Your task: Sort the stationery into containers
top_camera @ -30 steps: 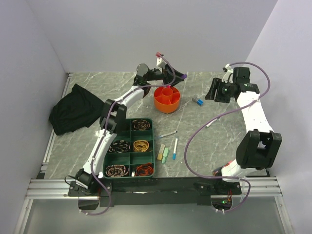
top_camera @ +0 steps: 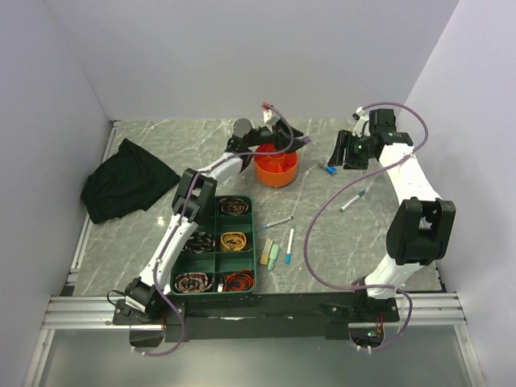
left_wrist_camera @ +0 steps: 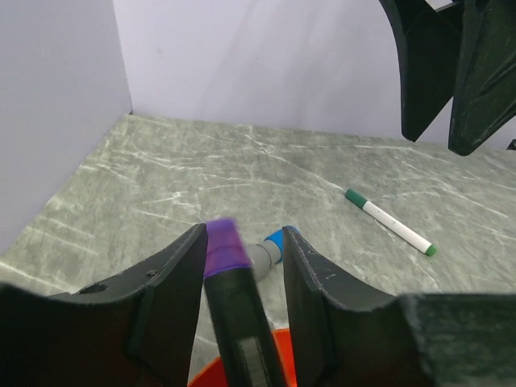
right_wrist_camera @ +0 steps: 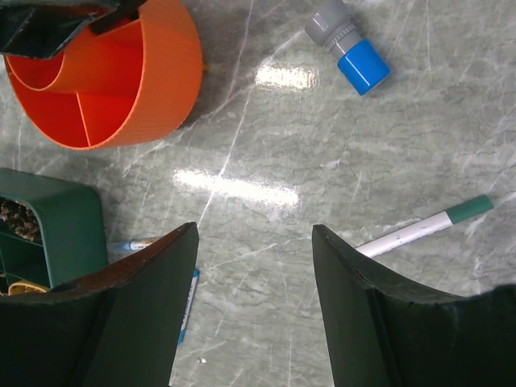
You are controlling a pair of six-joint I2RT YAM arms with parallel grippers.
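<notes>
Over the orange divided holder my left gripper has its fingers open around a dark object with a purple top, low at the holder. My right gripper hangs open above the table at right, nothing between its fingers. Below it lie a grey-and-blue cylinder and a white marker with green ends. A blue-capped marker, a light green item, a tan item and a thin pen lie beside the green compartment tray.
The tray holds several coiled items. A black cloth lies at the left. Walls stand at the back and both sides. The front middle-right of the table is clear.
My left gripper has moved down into the orange holder with the purple-topped object. My right arm has shifted left, nearer the grey-and-blue cylinder.
</notes>
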